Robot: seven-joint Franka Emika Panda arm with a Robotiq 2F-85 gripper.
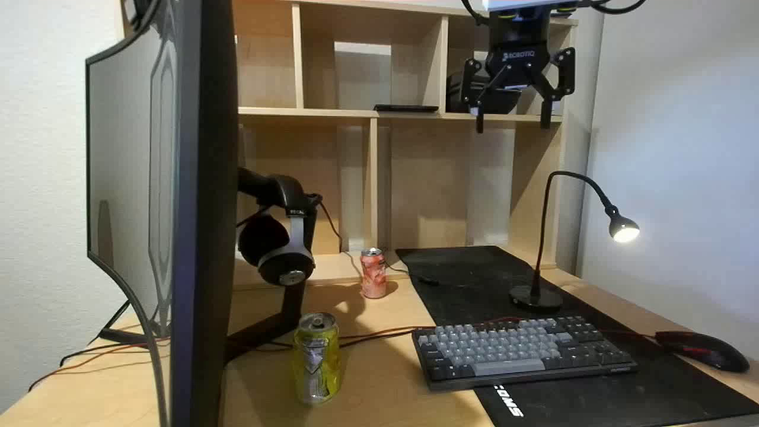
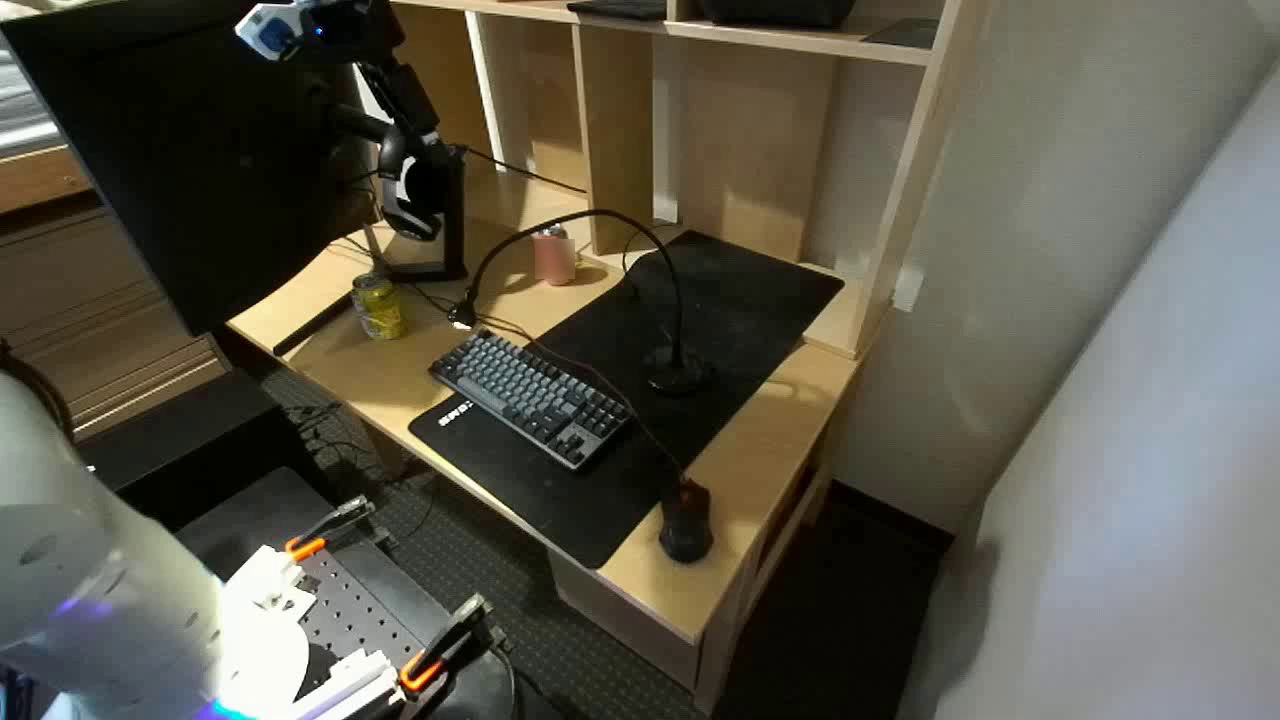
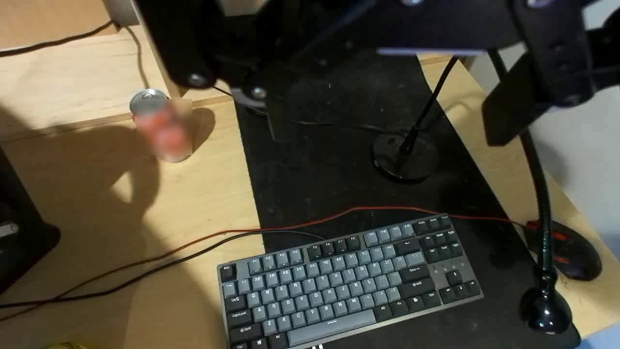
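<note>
High above the desk, my gripper [image 1: 513,127] hangs with its fingers wide apart and nothing between them. Both dark fingers [image 3: 497,119] also show in the wrist view, over the desk mat. A pink-red can [image 1: 374,274] stands upright near the shelf, left of the mat; the wrist view shows this can [image 3: 165,131] blurred. Closer to the monitor is a yellow-green can [image 1: 316,359], also upright. On the mat sit a grey keyboard [image 1: 519,349] and a black gooseneck lamp [image 1: 535,298], its lamp head [image 1: 624,226] lit. No finger touches any of these.
A large monitor [image 2: 156,132] and a stand with headphones [image 1: 286,264] block the left side. At the right edge lies a black mouse [image 2: 686,528]. Cables [image 3: 174,244] cross the wood. The mat [image 2: 732,282] is bare behind the keyboard, beside the lamp base.
</note>
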